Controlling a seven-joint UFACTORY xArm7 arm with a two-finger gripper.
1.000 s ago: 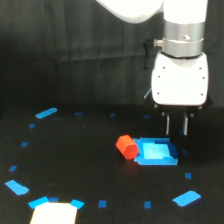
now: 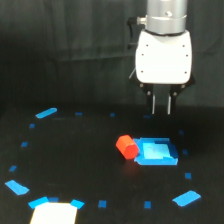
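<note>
A red block [image 2: 127,147] lies on the dark table, just left of a blue tray [image 2: 170,161] with a lighter blue inside. The white robot gripper [image 2: 161,100] hangs above the tray, its two dark fingers apart with nothing visible between them.
Pieces of blue tape [image 2: 187,198] mark the dark table in several places. A pale object [image 2: 54,214] sits at the front left edge. The middle and left of the table are mostly clear.
The gripper has moved up and a little to the left, now higher above the tray. The red block and tray look unmoved.
</note>
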